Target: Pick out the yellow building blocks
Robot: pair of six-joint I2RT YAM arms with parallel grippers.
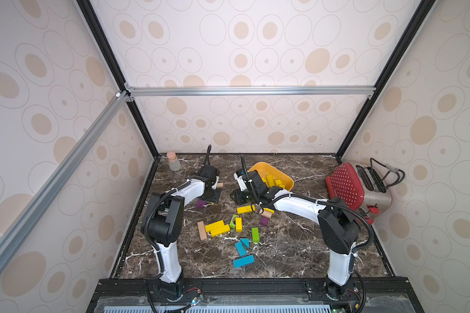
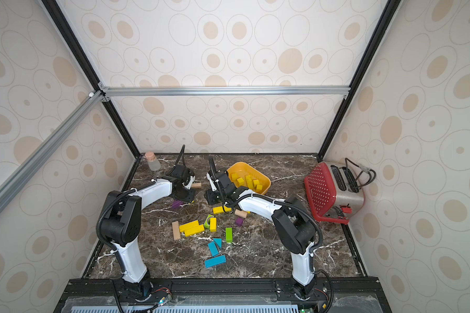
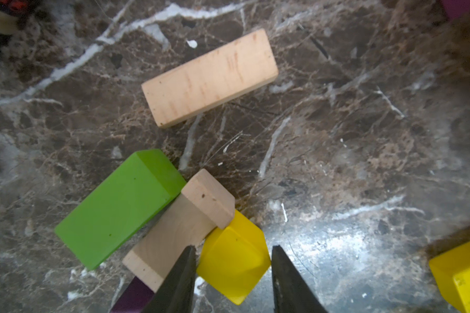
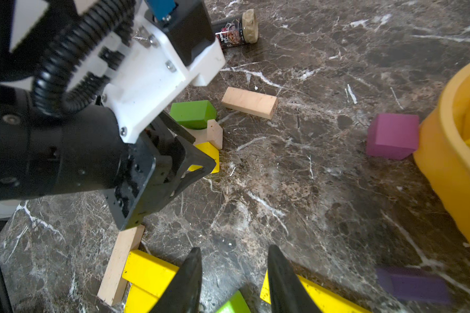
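Observation:
My left gripper has a yellow block between its partly open fingertips; the left wrist view does not tell whether they grip it. It lies against a wooden block, beside a green block. My right gripper is open above yellow blocks left of the yellow bin, which holds several yellow blocks. More yellow blocks lie in the middle front of the table.
Blue blocks lie at the front, purple ones near the bin. A toaster stands at the right, a jar at the back left.

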